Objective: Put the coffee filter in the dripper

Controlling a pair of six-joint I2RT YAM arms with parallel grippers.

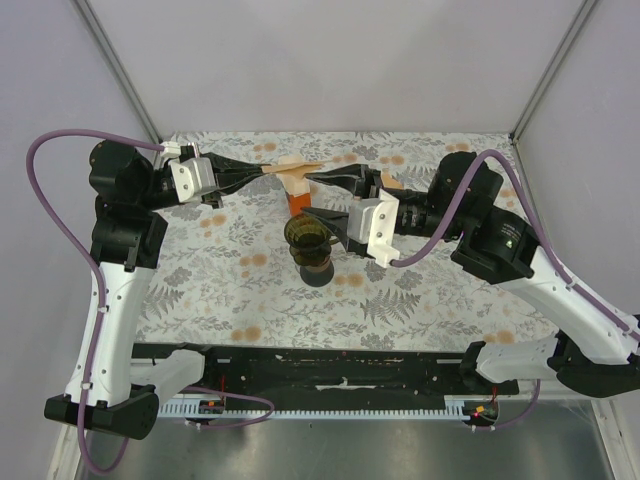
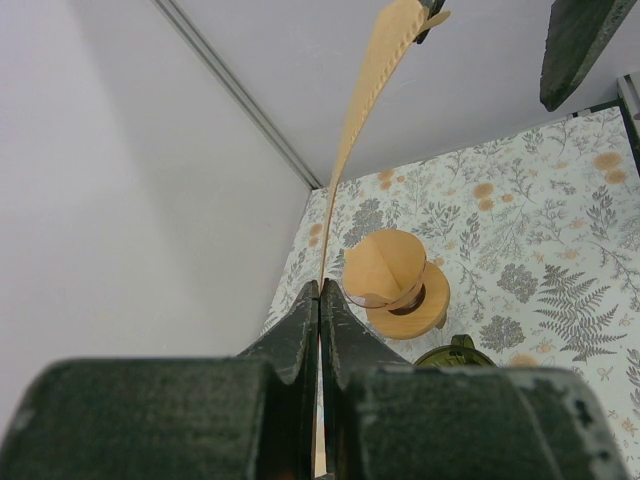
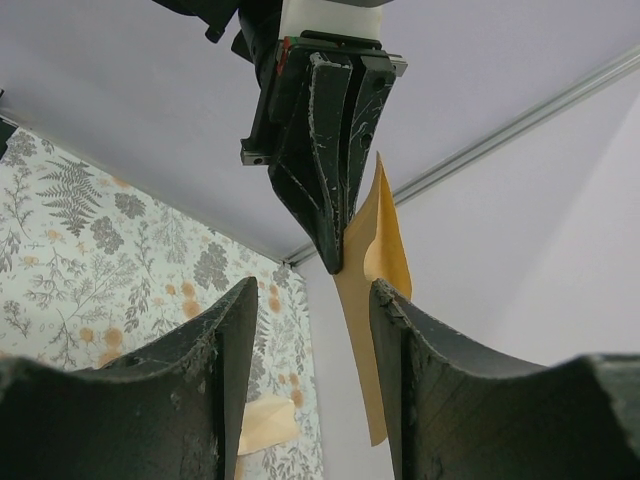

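A tan paper coffee filter (image 1: 292, 168) (image 2: 370, 80) is pinched in my left gripper (image 1: 263, 170), which is shut on its thin edge in the left wrist view. My right gripper (image 1: 324, 198) stands open around the filter's far side, its fingers spread above the dark olive dripper (image 1: 308, 235) (image 2: 455, 357). In the right wrist view the filter stands between the left gripper's tips and my right fingers, partly folded open.
An orange box (image 1: 298, 200) with paper on it stands behind the dripper. A cone-shaped wooden holder of filters (image 2: 395, 285) sits on the patterned table. Walls enclose the back and sides; the table's front is clear.
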